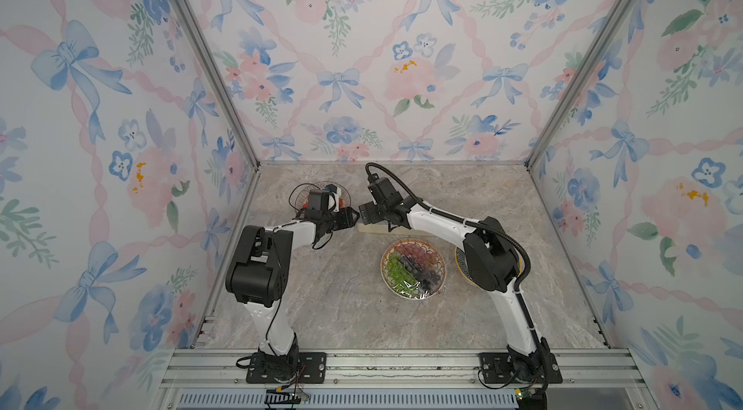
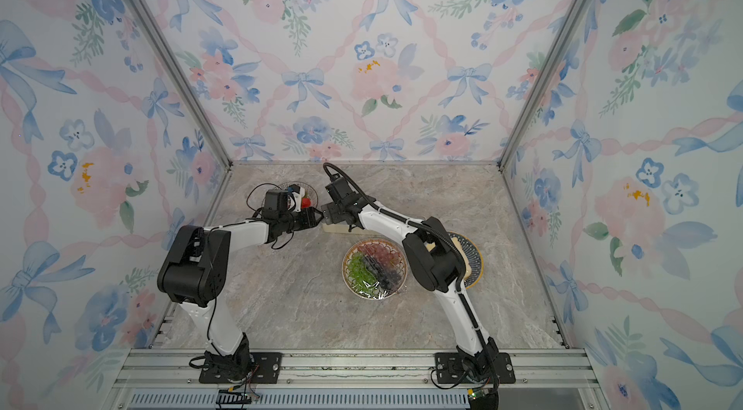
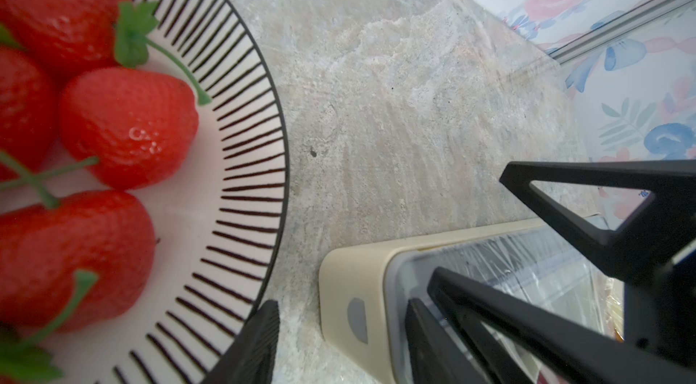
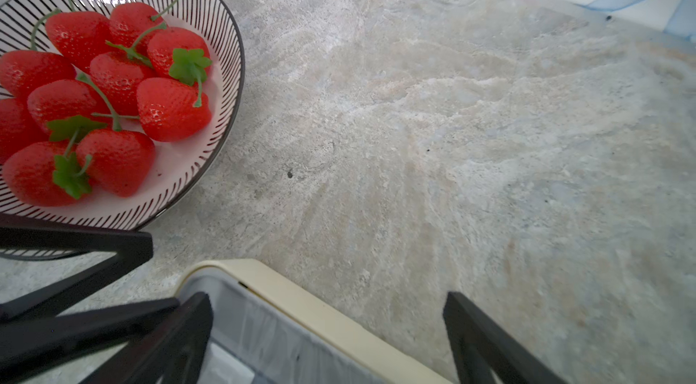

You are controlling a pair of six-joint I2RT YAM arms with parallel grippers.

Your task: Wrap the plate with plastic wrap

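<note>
A pale cream wrap dispenser [image 3: 355, 275] with a clear grey cover lies behind the grape plate. Its left end sits between the fingers of my left gripper, which is shut on it. Farther along the same box, my right gripper is open, one fingertip to each side of the dispenser [image 4: 340, 322]. The patterned plate [image 1: 385, 280] at the table's middle bears green, pink and dark grapes [image 1: 402, 270]. Glossy highlights on them look like clear film. My two grippers are close together in the top views.
Strawberries [image 4: 119, 83] fill a black-striped bowl [image 4: 230, 43] at the back left, close beside my left gripper. On the right, a blue-patterned plate [image 2: 476, 263] is partly covered by my right arm. Bare table [image 1: 325, 301] lies at the front left.
</note>
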